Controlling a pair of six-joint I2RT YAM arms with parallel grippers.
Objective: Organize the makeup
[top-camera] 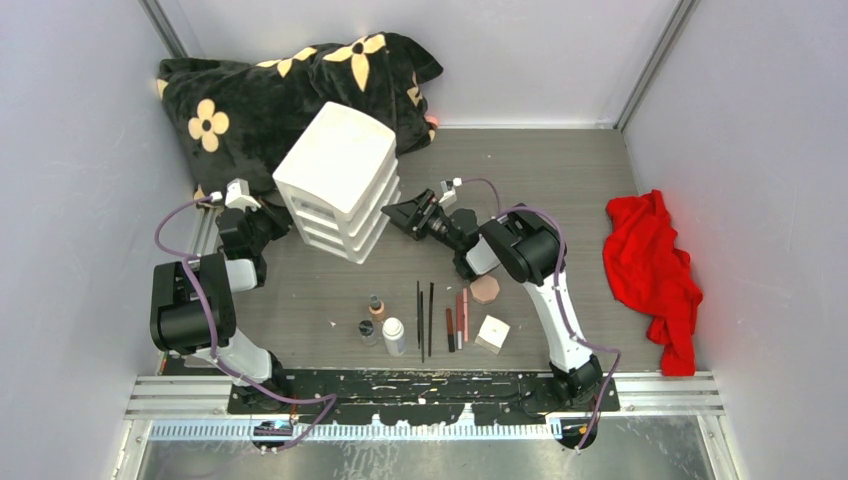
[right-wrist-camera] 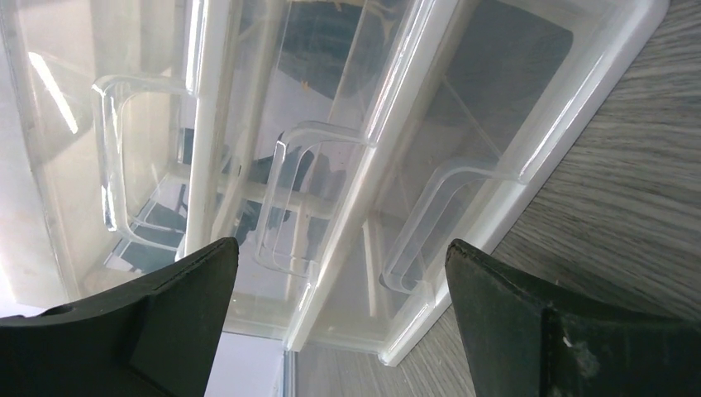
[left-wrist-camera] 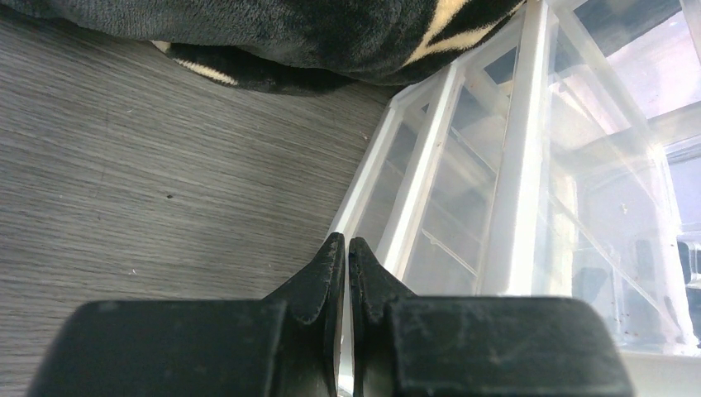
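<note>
A white organizer with clear drawers (top-camera: 335,165) stands at centre left. My left gripper is against its side, fingertips close together. My right gripper is open before the handle side, the middle handle (right-wrist-camera: 281,190) between and beyond its fingers. On the table lie dark pencils (top-camera: 430,320), red and pink sticks (top-camera: 450,330), a compact (top-camera: 484,289), a cream box (top-camera: 492,334), a white bottle (top-camera: 394,336), a small clear bottle (top-camera: 368,333) and a foundation bottle (top-camera: 376,307).
A black floral cushion (top-camera: 230,120) lies behind the organizer. A red cloth (top-camera: 650,270) is at the right. The back right of the table (top-camera: 550,165) is clear. Walls bound the sides and back.
</note>
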